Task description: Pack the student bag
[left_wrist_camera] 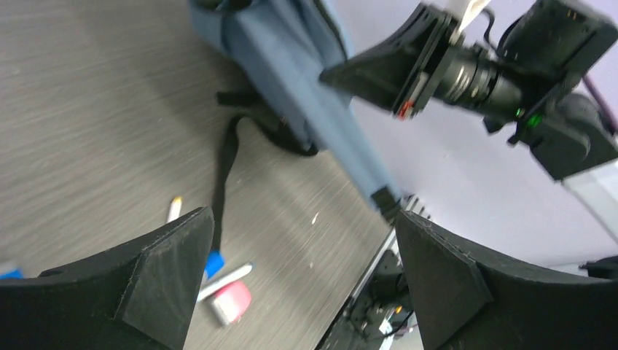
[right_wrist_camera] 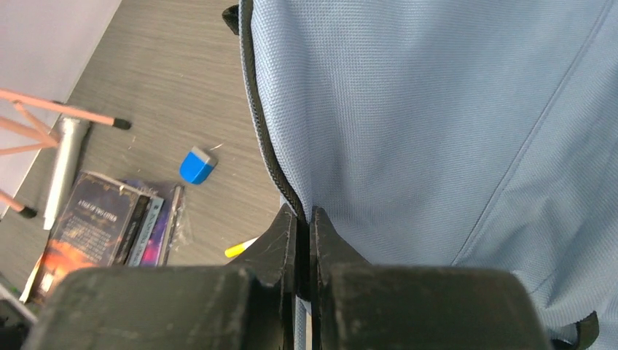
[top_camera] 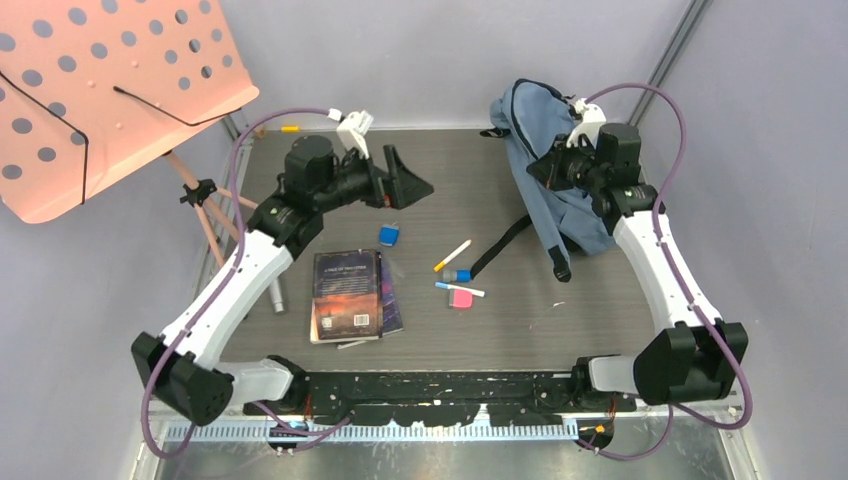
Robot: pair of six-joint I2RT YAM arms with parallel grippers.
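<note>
A blue backpack point(top_camera: 535, 200) lies slanted on the right side of the table, black straps trailing left. My right gripper point(top_camera: 541, 168) is shut on its zippered edge, seen close up in the right wrist view with the fabric point(right_wrist_camera: 437, 124) filling much of it. My left gripper point(top_camera: 410, 185) hangs open over the middle. Below lie two stacked books point(top_camera: 345, 295), a blue item point(top_camera: 389, 234), a yellow-capped marker point(top_camera: 453, 255), a blue cylinder point(top_camera: 462, 275), a light-blue marker point(top_camera: 466, 289) and a pink item point(top_camera: 461, 300).
A peach perforated board point(top_camera: 110, 80) on a tripod stands at the back left, with a silver tube point(top_camera: 277, 296) near it. Walls edge the table at back and sides. The table's upper middle is clear.
</note>
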